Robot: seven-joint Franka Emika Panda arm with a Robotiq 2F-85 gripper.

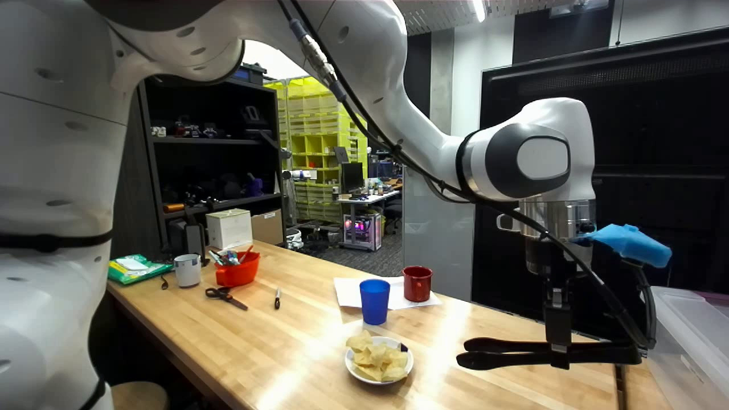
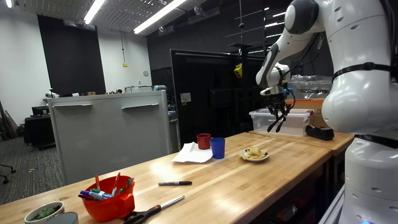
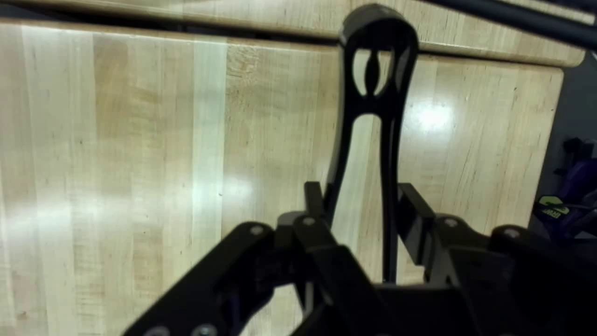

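Black tongs are pinched in my gripper, held level above the tabletop, right of the chip plate. In the wrist view, the tongs run up the picture, with my gripper's fingers pressing on both arms. Exterior view 2 shows the tongs slanting downward near the clear bin. On the table sits a small white plate piled with yellow chips, apart from the tongs. Behind the plate stands an upright blue cup.
A red mug sits on white paper. A clear plastic bin and black tape dispenser lie toward the far end. Scissors, a marker and a red pen container occupy the other end.
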